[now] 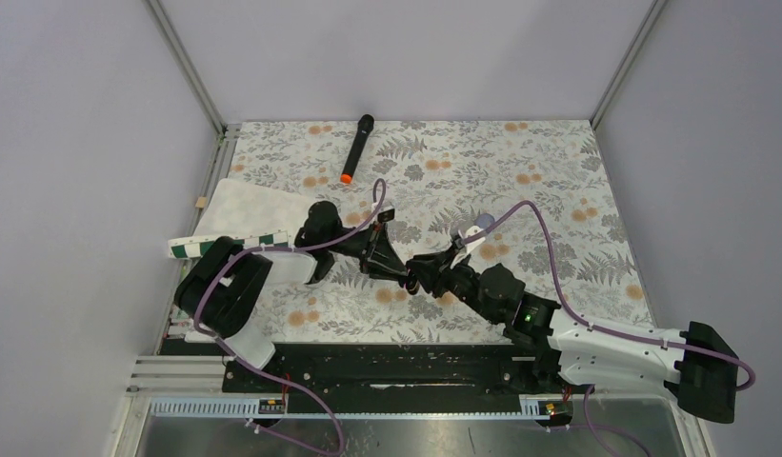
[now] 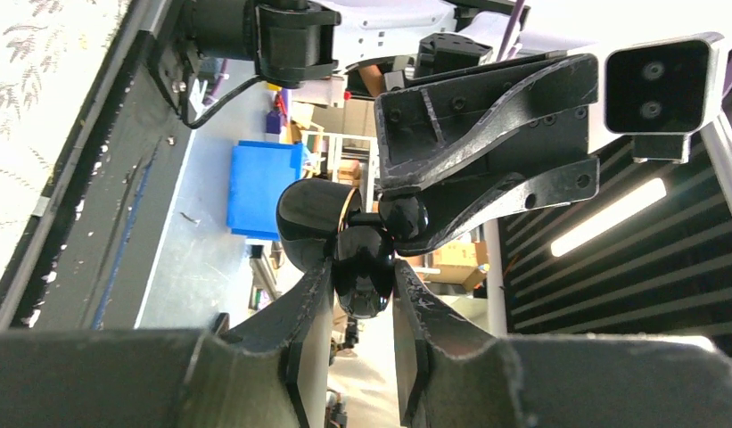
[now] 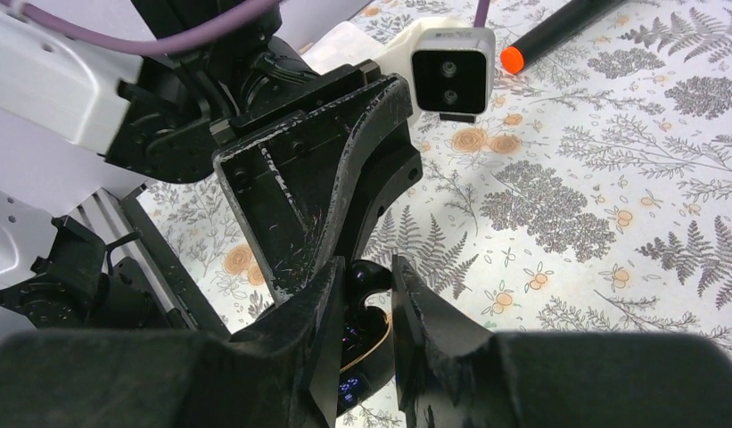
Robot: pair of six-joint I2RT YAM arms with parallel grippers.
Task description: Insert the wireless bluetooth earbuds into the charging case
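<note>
In the top view both grippers meet near the table's middle, my left gripper and my right gripper. In the left wrist view the left fingers are shut on a glossy black object, with the open black charging case just behind it. In the right wrist view, the case, with a gold rim and small blue display, sits at the right gripper's fingers, which are shut on a small glossy black earbud. Which piece each gripper holds is partly hidden by overlap.
A black microphone with an orange end lies at the back. A white board and a green-checkered strip lie at the left. A bluish round item is partly behind the right arm. The right of the patterned table is clear.
</note>
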